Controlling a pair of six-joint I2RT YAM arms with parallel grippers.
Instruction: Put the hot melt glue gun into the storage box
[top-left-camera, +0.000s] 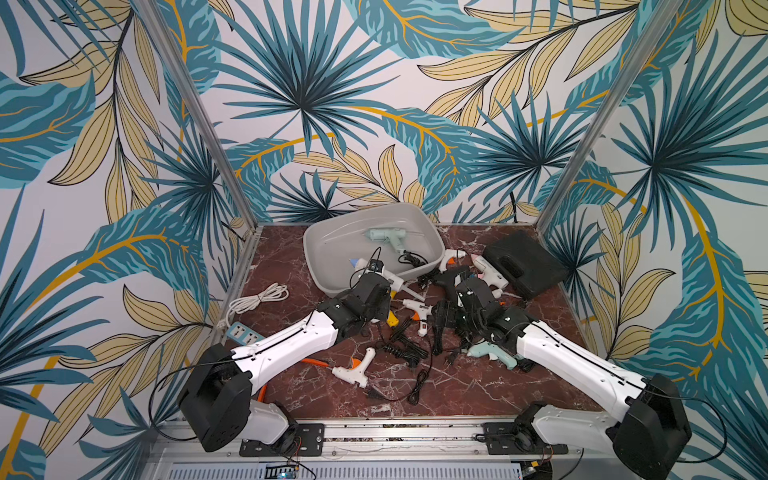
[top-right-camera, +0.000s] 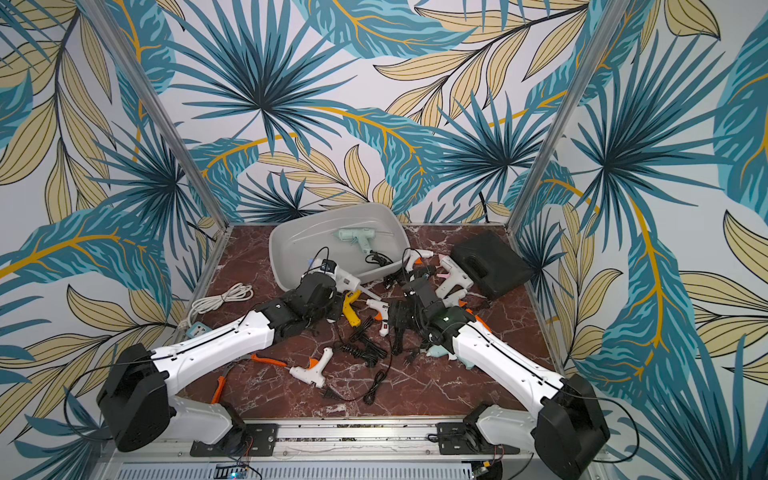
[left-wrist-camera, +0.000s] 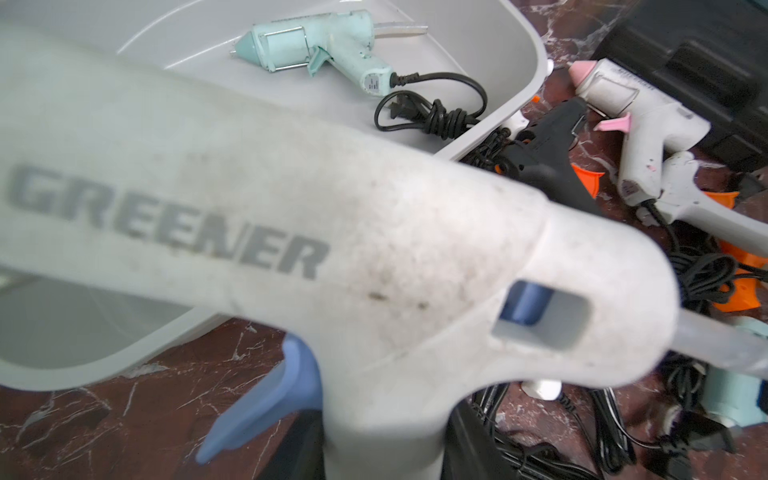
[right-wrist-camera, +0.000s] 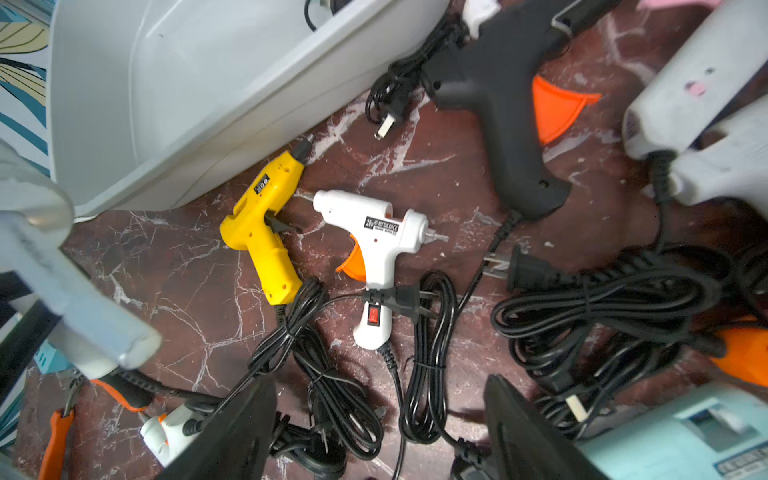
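My left gripper is shut on the handle of a white GREENER glue gun (left-wrist-camera: 336, 240) with a blue trigger, held above the front edge of the grey storage box (top-left-camera: 328, 248). A mint glue gun (left-wrist-camera: 312, 44) lies inside the box. My right gripper stands part open over the pile, with cords, a small white glue gun (right-wrist-camera: 376, 224) and a yellow glue gun (right-wrist-camera: 264, 232) below it; I see nothing held in it.
A black case (top-left-camera: 524, 264) lies at the back right. More glue guns and tangled cords crowd the middle and right. A power strip (top-left-camera: 244, 333) and white cable (top-left-camera: 260, 297) lie left.
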